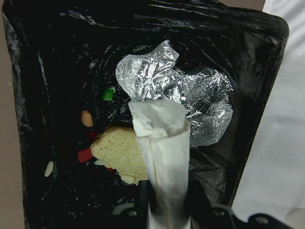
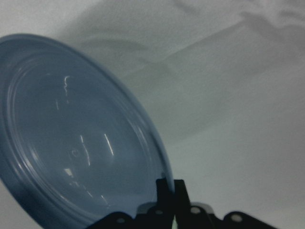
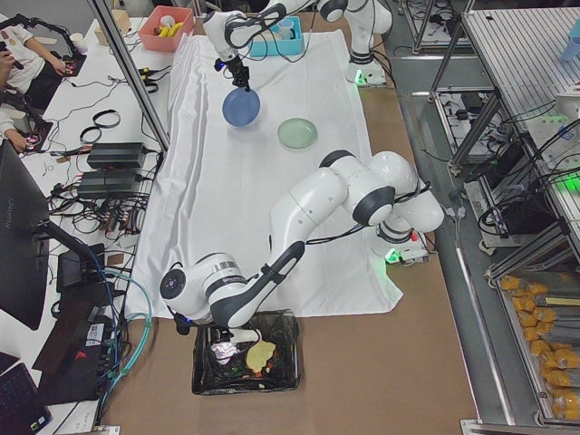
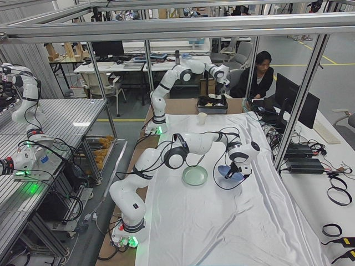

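Observation:
My left gripper holds a crumpled white paper piece (image 1: 164,148) over the black-lined bin (image 1: 57,28), which contains crumpled foil (image 1: 205,100), a yellow bread-like piece (image 1: 116,152) and small coloured scraps. My right gripper is shut on the rim of a blue plate (image 2: 76,133), which hangs tilted over the cloth in the camera right view. A green plate (image 3: 297,132) lies on the white cloth beside it.
A cream cup (image 4: 202,118) stands on the cloth near the bin. A blue container (image 3: 286,36) sits behind the right arm. Cables and electronics crowd the side table (image 4: 327,137). Much of the cloth's middle is clear.

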